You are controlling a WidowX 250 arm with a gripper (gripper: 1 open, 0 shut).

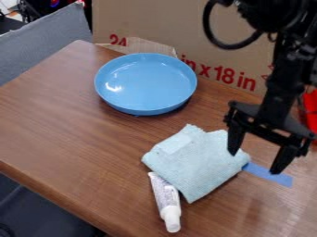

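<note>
My black gripper (pixel 257 151) is open, its fingers pointing down just above the right part of a folded pale blue cloth (pixel 188 159) on the wooden table, with nothing between them. A white tube (pixel 166 199) with a white cap lies along the cloth's lower left. A blue plate (pixel 145 83) rests toward the back of the table.
A cardboard box (pixel 173 23) stands behind the plate. A red object (pixel 310 111) is at the right edge, and a strip of blue tape (pixel 275 177) is on the table. The left part of the table (pixel 56 120) is clear.
</note>
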